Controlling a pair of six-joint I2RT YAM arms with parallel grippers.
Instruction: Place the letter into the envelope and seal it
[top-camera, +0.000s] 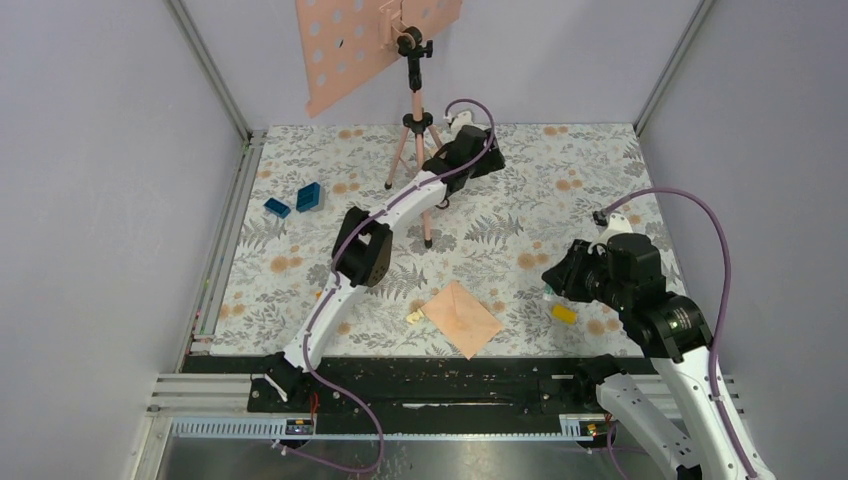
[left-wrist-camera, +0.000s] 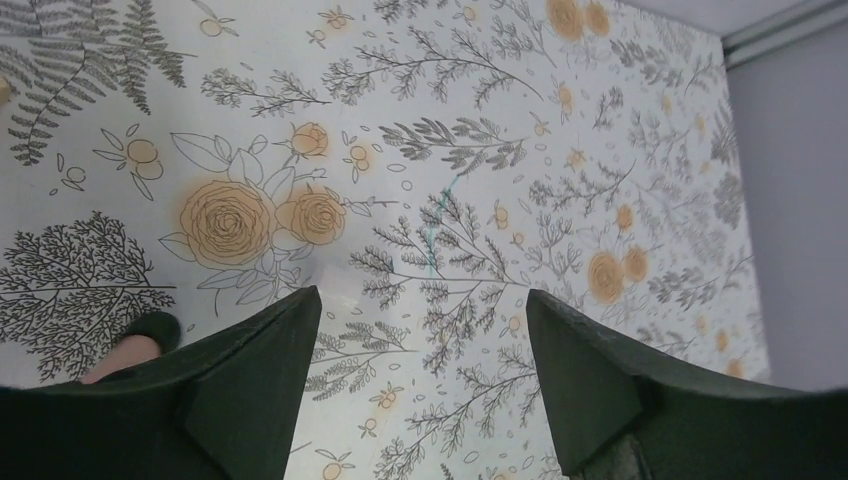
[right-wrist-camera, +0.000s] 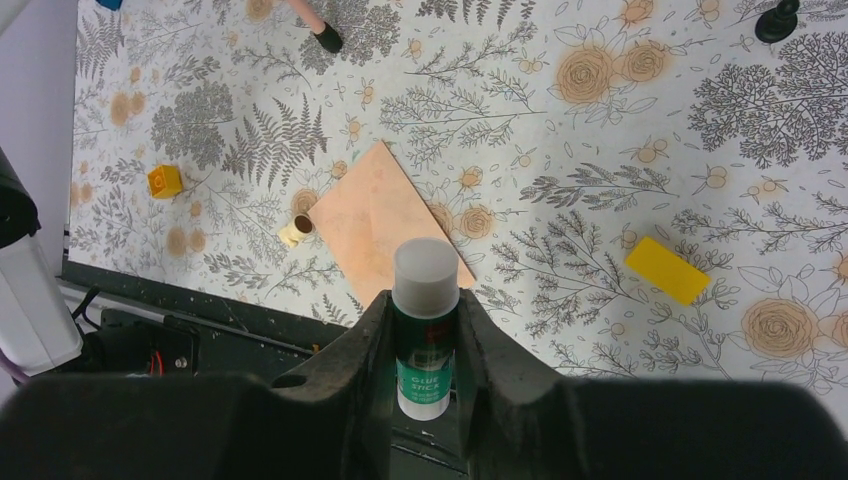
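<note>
A pale orange envelope (top-camera: 461, 318) lies at the front middle of the table. My right gripper is shut on an upright green glue stick (right-wrist-camera: 423, 371) with a white cap, held above the table right of the envelope. My left gripper stands open at the back middle, above bare tabletop with nothing between its fingers. No separate letter can be made out.
A yellow block (top-camera: 563, 314) lies right of the envelope, a small cream piece (top-camera: 415, 316) left of it. Blue bins (top-camera: 309, 196) sit at the back left. A tripod (top-camera: 420, 122) with a board stands at the back.
</note>
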